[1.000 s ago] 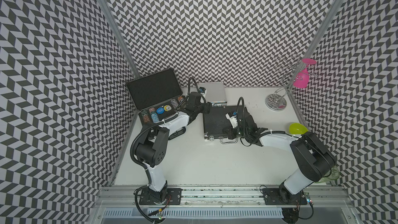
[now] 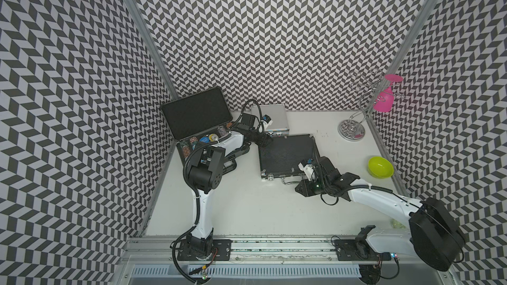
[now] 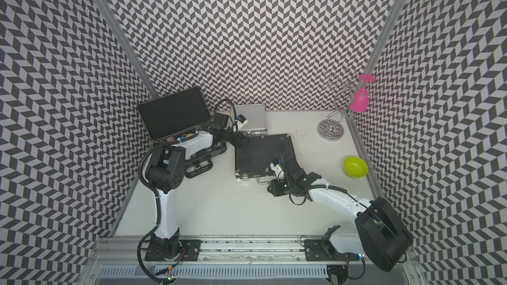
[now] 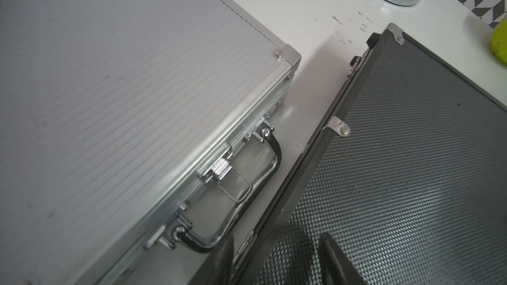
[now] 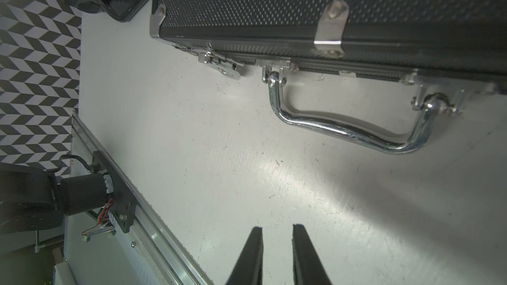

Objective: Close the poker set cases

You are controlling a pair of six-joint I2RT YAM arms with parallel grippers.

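A black case [image 2: 282, 153] lies closed in the middle, its chrome handle [image 5: 348, 131] toward the front. A silver case [image 4: 121, 74] lies closed behind it. At the back left a black case [image 3: 174, 110] stands lid-up, chips inside. My left gripper is over the black middle case's back edge, near the silver case's handle, fingers apart. My right gripper is over bare table in front of the middle case's handle, fingers a little apart with nothing between them.
A chrome stand [image 2: 351, 129] with pink items is at the back right, a green bowl [image 2: 380, 166] at the right. The front table is clear apart from the arms and a pale green item at the right.
My right gripper has moved toward the front, off the middle case to beyond its handle. The left arm has reached slightly farther back and right.
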